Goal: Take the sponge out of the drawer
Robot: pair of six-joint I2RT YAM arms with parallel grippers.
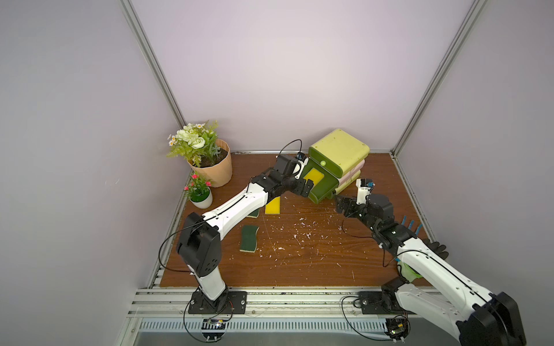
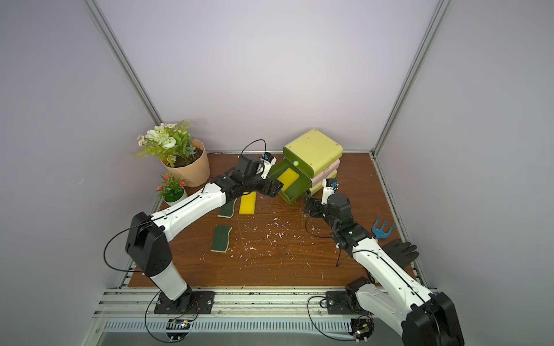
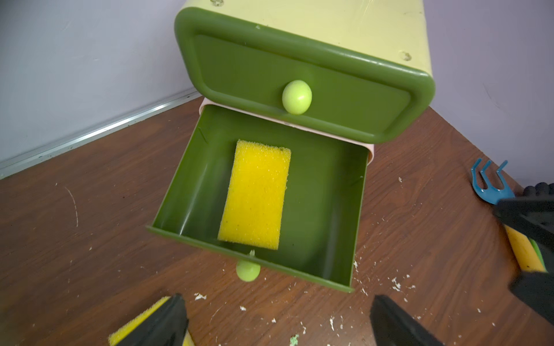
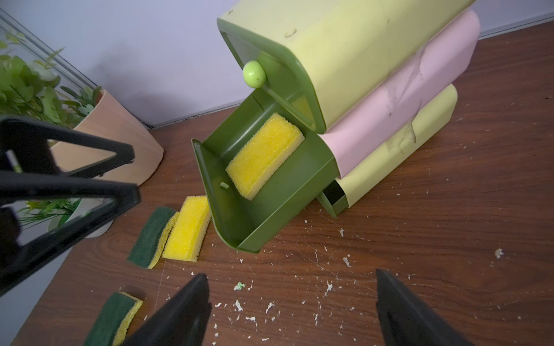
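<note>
A yellow sponge (image 3: 255, 196) lies flat inside the pulled-out green drawer (image 3: 320, 213), left of its middle in the left wrist view. My left gripper (image 1: 310, 187) hangs before the drawer's front; its dark fingers (image 3: 398, 323) stand wide apart, empty. To the right of the drawer is my right gripper (image 1: 339, 204), open too, with its fingers (image 4: 193, 311) spread and only table between them in the right wrist view. Neither gripper visibly touches the sponge.
Above the drawer juts the cabinet's closed top drawer (image 3: 242, 69) with a round knob. Another yellow sponge (image 4: 187, 227) and two green-backed sponges lie left on the table. Flower pots (image 1: 216, 170) stand at back left; a blue fork (image 2: 382, 229) and glove (image 2: 399, 252) at right.
</note>
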